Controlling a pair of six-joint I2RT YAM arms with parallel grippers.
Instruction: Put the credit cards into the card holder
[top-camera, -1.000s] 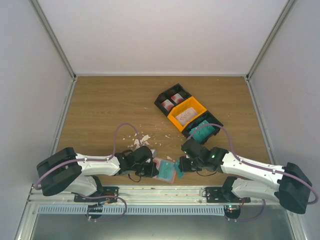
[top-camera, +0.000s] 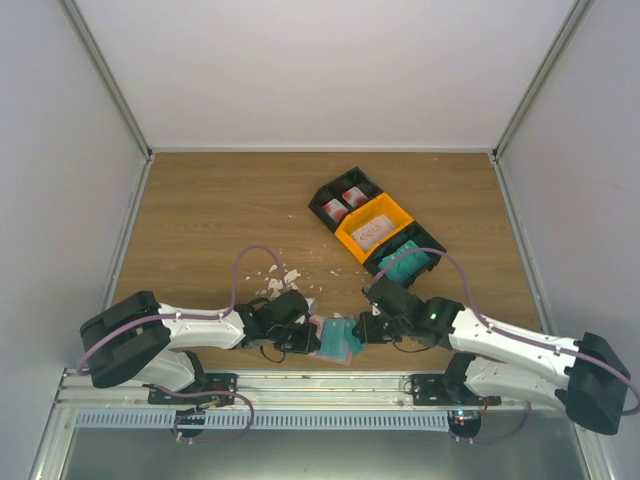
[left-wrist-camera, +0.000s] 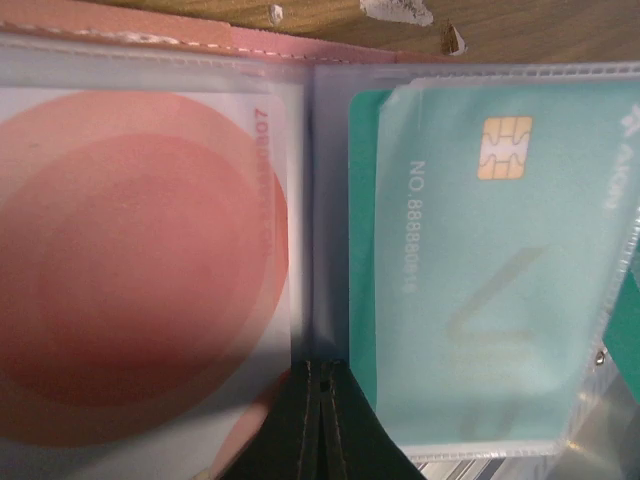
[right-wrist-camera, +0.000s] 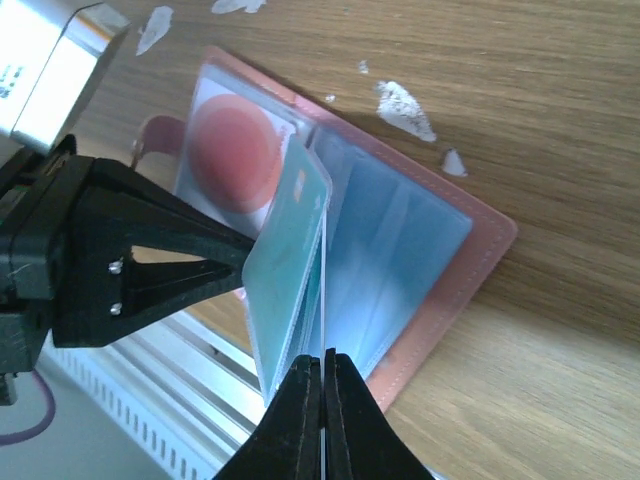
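The open card holder (right-wrist-camera: 495, 225) has a pink cover and clear sleeves, and lies near the table's front edge. A red-and-white card (left-wrist-camera: 150, 240) fills one sleeve; a green chip card (left-wrist-camera: 500, 300) shows in a sleeve on the raised, tilted page. At the fold beside that page, my left gripper is shut, nothing visible between its fingers. My right gripper is shut on a thin green card (top-camera: 356, 330), seen edge-on in the right wrist view, upright over the holder. Whether the card's far end is inside a sleeve I cannot tell.
Behind the grippers stands a tray with black and orange compartments (top-camera: 346, 240), holding red-and-white cards (top-camera: 335, 210), pinkish cards (top-camera: 373, 232) and green cards (top-camera: 405, 263). Pale worn patches (right-wrist-camera: 404, 110) mark the wood. The table's back left is clear.
My right gripper has shifted slightly, and the green card by it now reaches further left over the holder. My left gripper has moved slightly right since a second ago.
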